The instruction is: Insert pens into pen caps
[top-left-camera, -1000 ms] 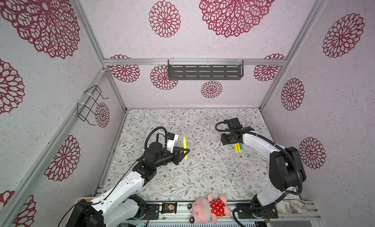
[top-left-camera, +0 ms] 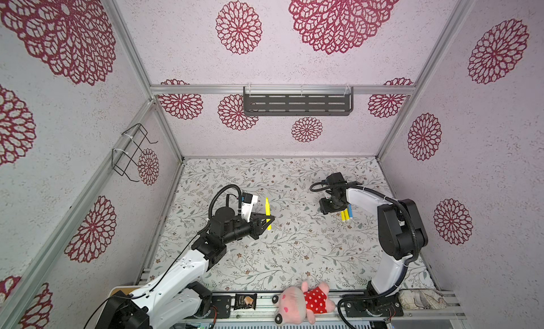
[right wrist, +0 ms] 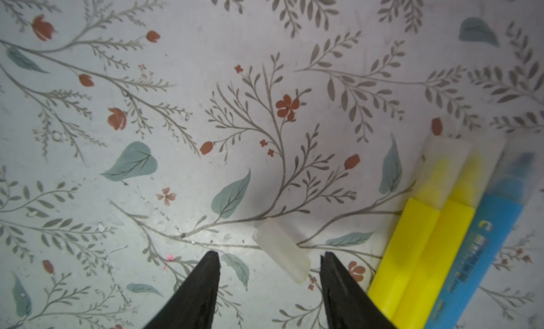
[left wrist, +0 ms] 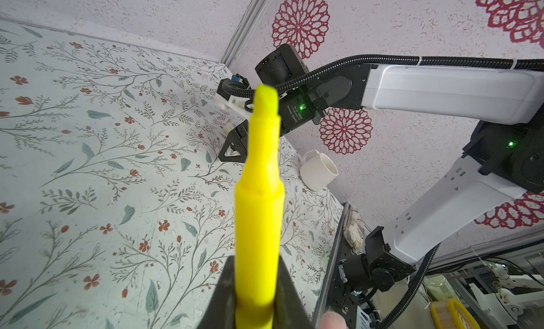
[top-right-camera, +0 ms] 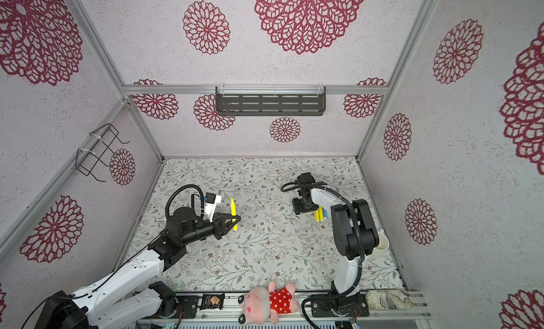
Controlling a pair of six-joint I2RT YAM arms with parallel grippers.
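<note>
Held clear of the table, an uncapped yellow pen [left wrist: 259, 227] points its tip upward in the left wrist view. My left gripper [top-left-camera: 268, 218] is shut on its lower part. In the right wrist view a small translucent pen cap [right wrist: 281, 250] lies slantwise on the table, in front of my right gripper. Its two dark fingers [right wrist: 197, 289] are apart, with the cap lying ahead of and between their tips; no contact shows. The top views hide this cap behind the right gripper.
Two capped yellow pens [right wrist: 405, 255] and a capped blue pen [right wrist: 476, 255] lie side by side, close to the right gripper's right finger. A white mug [top-right-camera: 380, 245] stands to the right of the right arm. Table space between the arms is clear.
The right arm has drawn inward to the left over the second, its gripper shifting slightly near the capped pens. The left arm and its yellow pen have barely moved.
</note>
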